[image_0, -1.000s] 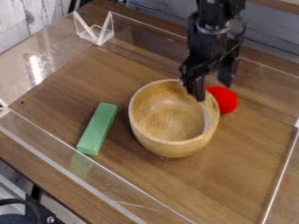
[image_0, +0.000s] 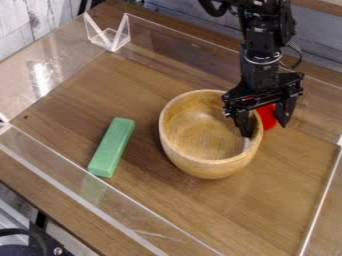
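Note:
The black gripper (image_0: 257, 108) is lowered at the right rim of a tan wooden bowl (image_0: 187, 135), its fingers astride the rim, with a red round object (image_0: 269, 117) mostly hidden behind them. Whether the fingers are closed on it, I cannot tell. A green block (image_0: 111, 147) lies left of the bowl.
The wooden table (image_0: 80, 100) is clear at the left and at the front right. A clear plastic piece (image_0: 107, 30) stands at the back left, near the table's edge.
The gripper has come down over the right rim of the bowl, now covering much of the red object beside it.

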